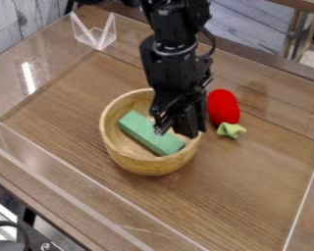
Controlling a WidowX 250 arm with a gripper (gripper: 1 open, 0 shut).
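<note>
A round wooden bowl [133, 160] sits in the middle of the table, holding a green rectangular block [146, 131]. The black gripper [186, 129] reaches down from above over the bowl's back right part, its tips near the right end of the block and the rim. Whether anything is between its fingers is hard to make out; it looks shut. Right of it lies a red object [223, 107], with a light green star-like piece [230, 129] just in front of that.
A clear plastic holder [94, 30] stands at the back left. The table [238, 196] is bare at the front right and at the left. A black cable lies at the front left corner.
</note>
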